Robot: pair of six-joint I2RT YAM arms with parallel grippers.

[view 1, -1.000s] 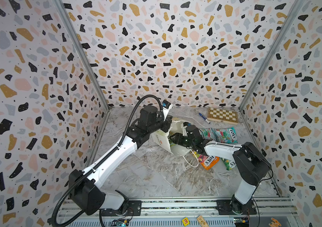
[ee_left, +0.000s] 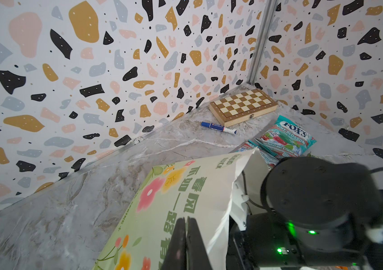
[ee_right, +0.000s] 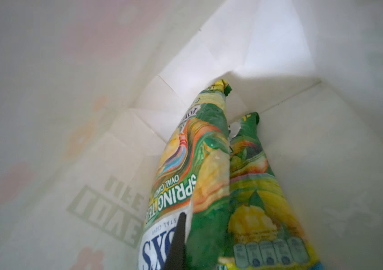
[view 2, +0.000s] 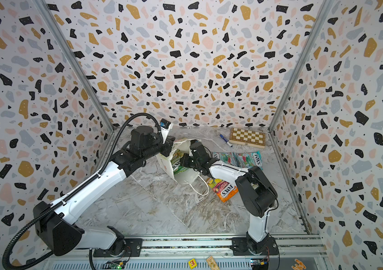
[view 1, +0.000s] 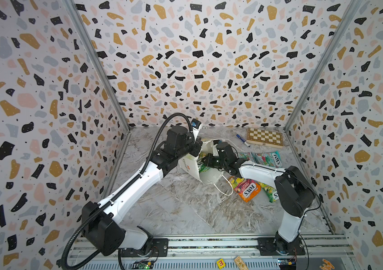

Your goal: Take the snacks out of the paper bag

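The white paper bag (view 1: pixel 191 169), seen from outside with flowers and Chinese print in the left wrist view, lies with its mouth facing right. Its wall is pinched by my left gripper, whose dark fingers are together. My right gripper (view 1: pixel 209 160) reaches inside the bag. There, a green Spring Tea candy packet (ee_right: pixel 173 189) is creased upright around the one visible dark finger (ee_right: pixel 178 245); the gripper is shut on it, with the other finger hidden. A second green-yellow packet (ee_right: pixel 258 211) lies against it on the right.
Two teal packets (ee_left: pixel 285 137) lie right of the bag. An orange packet (view 1: pixel 248 190) and a green one (view 1: pixel 270 192) lie nearer the front. A blue marker (view 1: pixel 242 140) and chessboard box (view 1: pixel 264 137) sit at the back right. The front table is clear.
My right gripper went slightly deeper into the bag.
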